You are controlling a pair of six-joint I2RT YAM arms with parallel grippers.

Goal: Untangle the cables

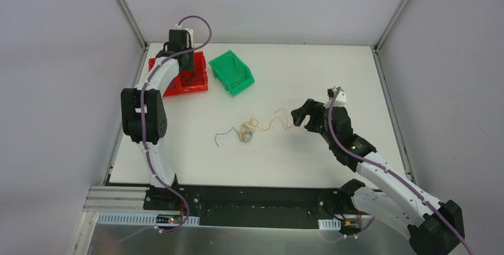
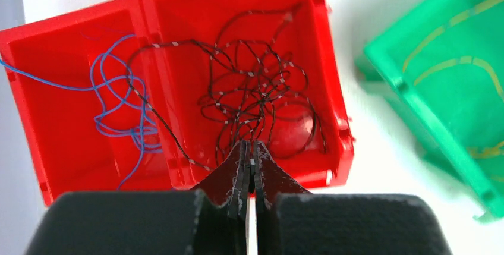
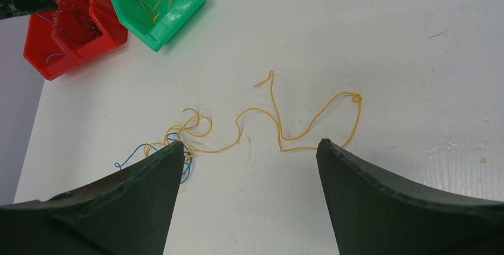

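My left gripper is shut over the red bin [image 2: 330, 59], its tips at the near side of the right compartment, where tangled dark cables [image 2: 261, 94] lie. Whether anything thin is between the tips cannot be told. Blue cables [image 2: 119, 130] lie in the left compartment. The green bin [image 2: 386, 65] holds yellow cables [image 2: 469, 62]. On the table a tangle of yellow cable [image 3: 279, 124] and blue cable [image 3: 186, 175] lies below my right gripper, which is open with nothing between its fingers.
The white table [image 1: 285, 71] is clear at the back right and along the front. Walls and rails [image 1: 392, 124] bound it at the sides and back.
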